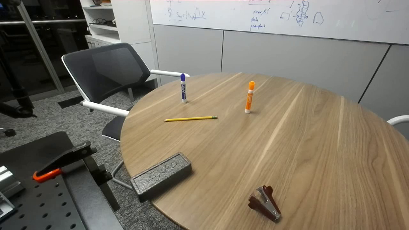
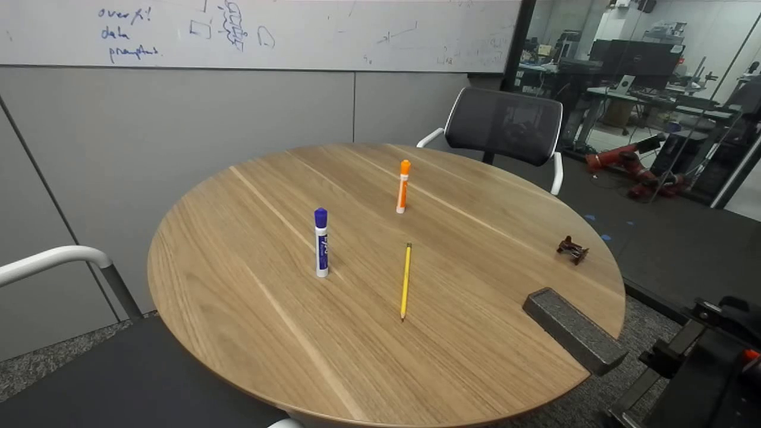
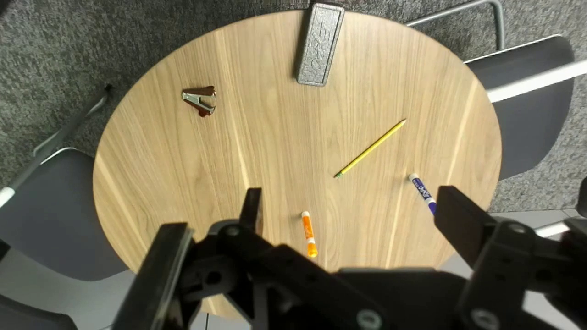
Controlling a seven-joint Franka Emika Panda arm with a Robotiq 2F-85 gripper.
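Note:
My gripper is open, its two black fingers far apart in the wrist view and nothing held between them. It hangs high over the round wooden table [image 2: 235, 299]. An orange marker [image 1: 249, 97] and a blue marker [image 1: 183, 88] stand upright on the tabletop, caps up. In the wrist view one finger hides the blue marker's cap end. A yellow pencil [image 2: 406, 282] lies flat near them. The dark grey eraser [image 1: 161, 174] rests at the table's edge, one end sticking out past it. Beyond it lies a brown staple remover [image 3: 199, 101].
Chairs with white arms stand around the table, one dark mesh chair [image 1: 105, 71] by the blue marker's side. A black perforated platform [image 1: 42, 199] adjoins the eraser's side. Much of the tabletop between the objects is bare.

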